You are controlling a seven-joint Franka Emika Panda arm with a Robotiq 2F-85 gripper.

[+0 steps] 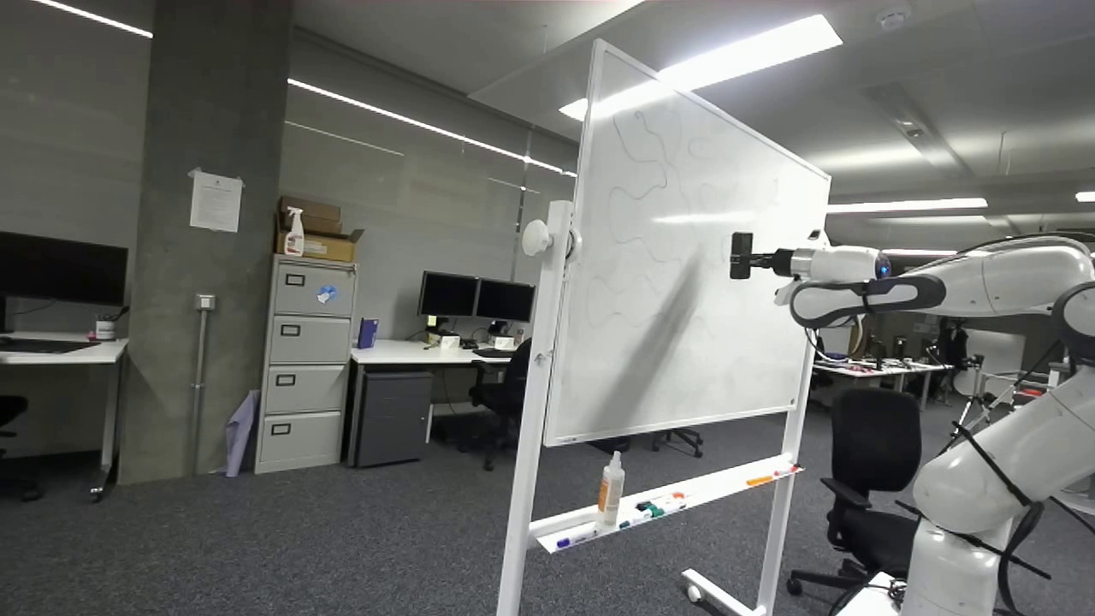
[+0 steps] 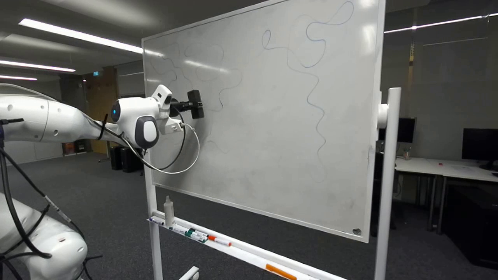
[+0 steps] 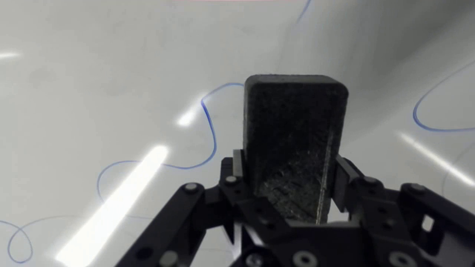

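Note:
A black block-shaped eraser (image 3: 294, 129) is held upright between the fingers of my gripper, which is shut on its sides. In exterior view 1 the eraser (image 1: 741, 256) faces the whiteboard (image 1: 657, 349), with its shadow falling apart from it, so a gap seems to lie between them. Exterior view 2 shows the eraser (image 2: 195, 104) in front of the board's left part. Blue wavy marker lines (image 3: 212, 129) run across the board left of the eraser in the wrist view. Other wavy lines (image 2: 322, 116) stand at the board's right side.
On the tray (image 1: 719, 491) under the board stand a spray bottle (image 1: 611, 491) and several markers (image 2: 193, 234). A black chair (image 1: 875, 452) is behind the board's near post. The space before the board's middle and right is clear in exterior view 2.

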